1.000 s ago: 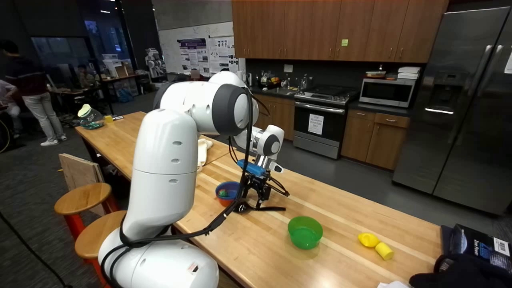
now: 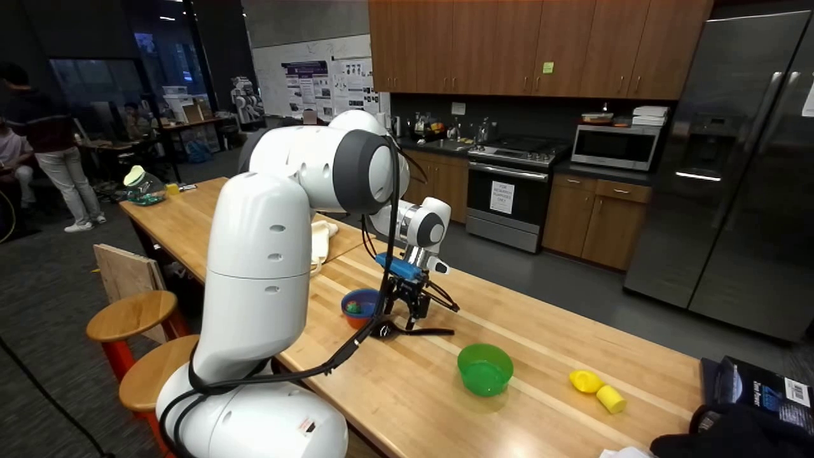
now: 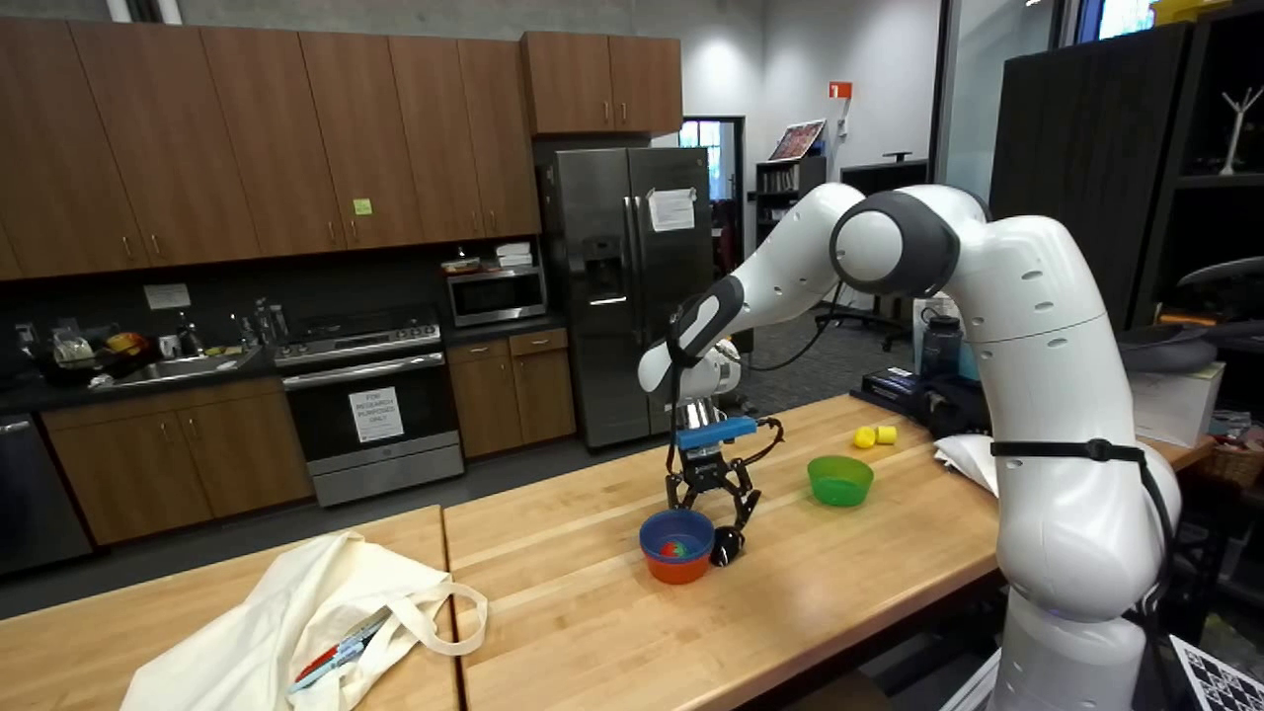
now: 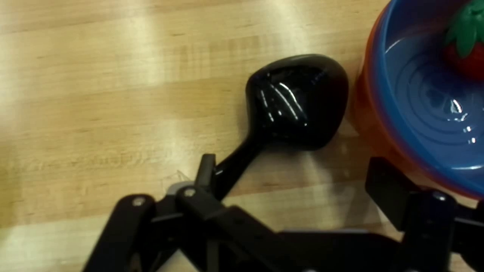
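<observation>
A glossy black spoon or ladle [image 4: 297, 102] lies on the table in the wrist view, its bowl close beside the stacked bowls and its handle running down to the left under one finger. My gripper stands open low over the table, its fingers wide apart and nothing held between them. The right finger [image 4: 390, 192] is close to the rim of the blue bowl [image 4: 422, 77], which sits inside an orange-red one. In the blue bowl rests a red strawberry with green leaves [image 4: 472, 34]. Whether the left finger touches the spoon handle, I cannot tell.
A green bowl [image 2: 485, 369] stands on the table, with a yellow lemon-like piece [image 2: 586, 381] and a yellow cylinder [image 2: 611, 398] farther along. A cream cloth bag [image 3: 302, 622] lies on the adjoining table. The table between the green bowl and the yellow pieces is clear.
The upper arm has shifted very slightly left in exterior view 1. The gripper, spoon and bowls look essentially unmoved.
</observation>
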